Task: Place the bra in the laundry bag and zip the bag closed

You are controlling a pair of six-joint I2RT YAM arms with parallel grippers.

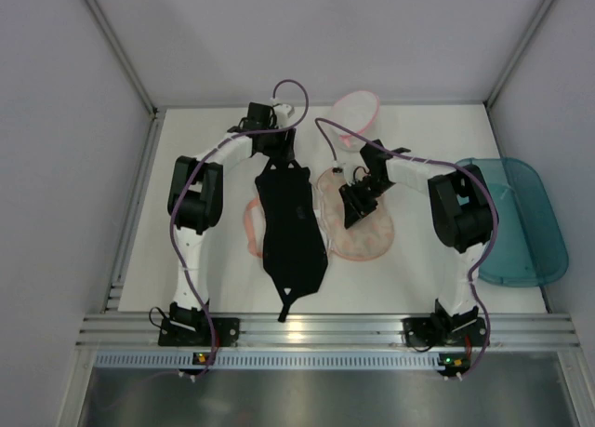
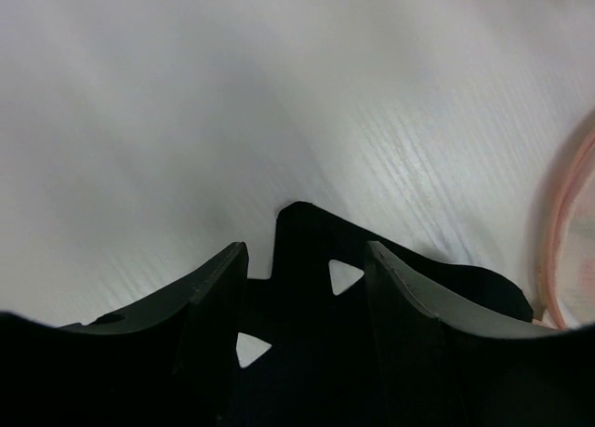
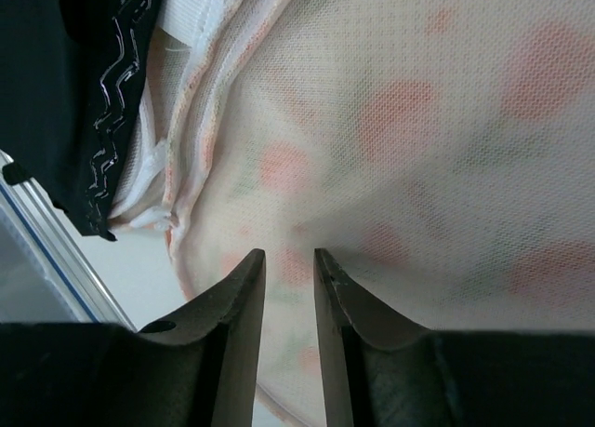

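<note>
A black bra (image 1: 290, 227) lies flat across a pink floral mesh laundry bag (image 1: 367, 232), its straps with triangular openings at the far end. My left gripper (image 1: 279, 140) hovers open over those upper straps; in the left wrist view the bra (image 2: 321, 250) lies below its open fingers, nothing seen held. My right gripper (image 1: 353, 204) is on the bag's right part; in the right wrist view its fingertips (image 3: 256, 264) stand apart over the mesh (image 3: 418, 166), with nothing visible between them. The bra's dark edge and white folded trim show at upper left there.
A round white-and-pink item (image 1: 353, 111) stands at the back. A teal plastic bin (image 1: 516, 222) sits at the right. The white table's left part is clear apart from my left arm.
</note>
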